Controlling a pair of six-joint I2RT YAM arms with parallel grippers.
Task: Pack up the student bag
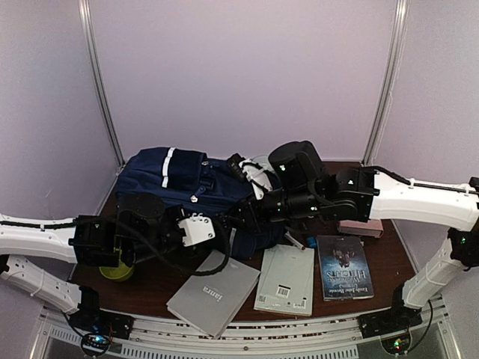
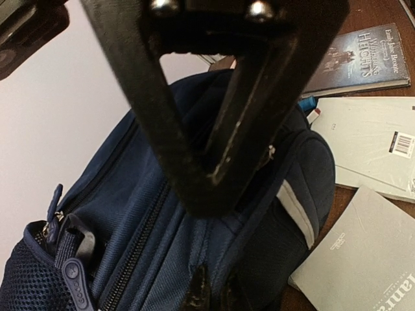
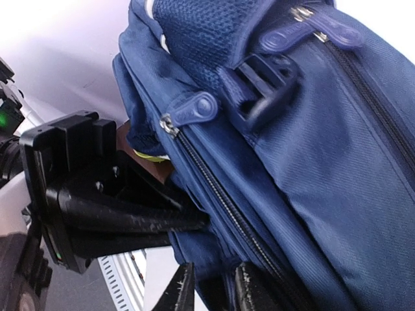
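Observation:
The navy bag (image 1: 153, 173) lies on its side at the back left, its zippers (image 3: 217, 194) running along its top. In the left wrist view my left gripper is shut on a fold of the bag's fabric near the zipper; the right wrist view shows its black fingers (image 3: 123, 217) pinching that edge. My right gripper stands part open close over the bag's edge beside the zipper, with nothing clearly held between its tips. A grey book (image 1: 215, 295), a pale book (image 1: 285, 279) and the Wuthering Heights book (image 1: 344, 267) lie in front.
A yellow-green bowl (image 1: 117, 271) sits partly under the left arm. At the right is a pinkish box (image 1: 361, 227). A small blue item (image 1: 311, 242) lies near the bag's right end. Both arms cross low over the middle.

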